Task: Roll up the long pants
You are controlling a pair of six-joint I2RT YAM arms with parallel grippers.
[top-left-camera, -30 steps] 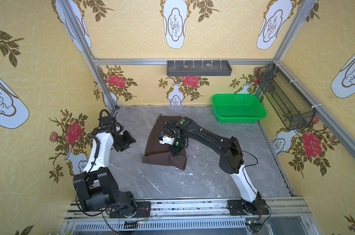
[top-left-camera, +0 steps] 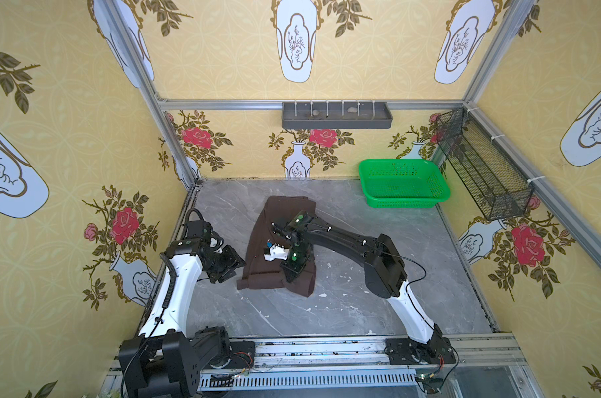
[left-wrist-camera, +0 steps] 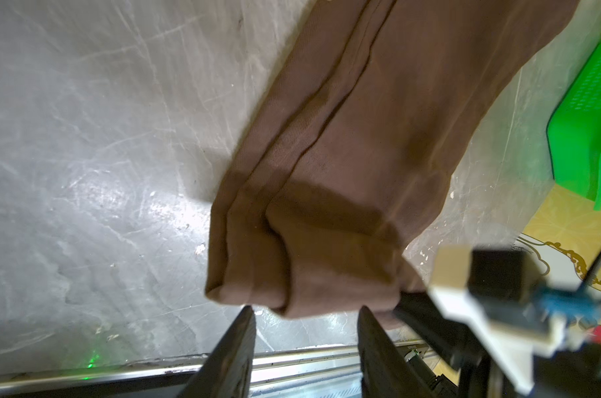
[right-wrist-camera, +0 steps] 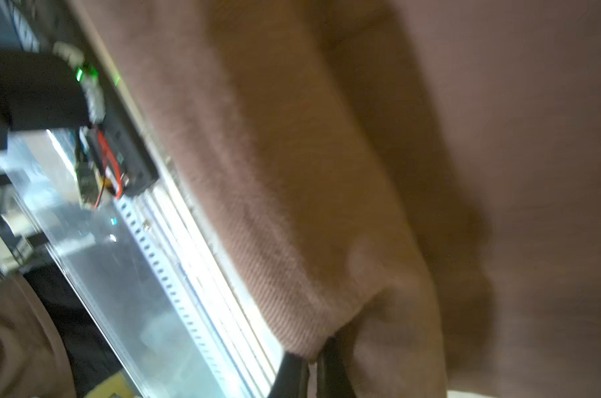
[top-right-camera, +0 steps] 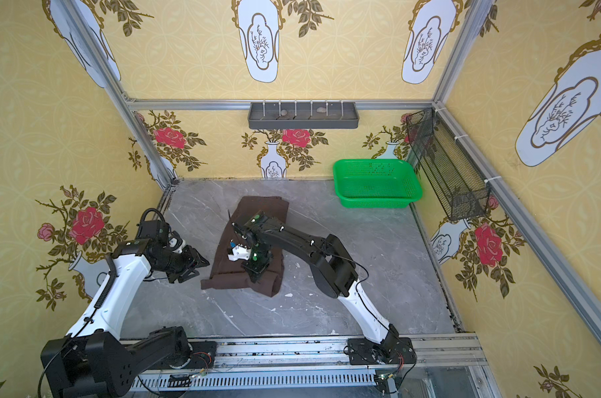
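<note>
The brown pants [top-left-camera: 260, 242] lie folded lengthwise on the grey table, with a rolled or folded band at their near end. In the left wrist view, the pants [left-wrist-camera: 406, 119] show layered edges on their left side and a bulging near fold. My right gripper [top-left-camera: 292, 273] is over that near end; in the right wrist view, the right gripper is shut with a ribbed strip of the cloth [right-wrist-camera: 293, 318] pinched at its tips. To the left of the near fold, my left gripper [top-left-camera: 237, 263] stands open, nothing between its fingers.
A green basket [top-left-camera: 404, 199] stands at the back right. Beside it a black wire rack [top-left-camera: 486, 165] hangs on the right wall. A grey tray [top-left-camera: 336, 122] is fixed to the back wall. Bare table [top-left-camera: 353, 305] lies to the right and in front of the pants.
My left gripper has moved right and toward the front, closer to the pants. The right gripper has come slightly left and frontward, and the pants' near end has shifted frontward with it.
</note>
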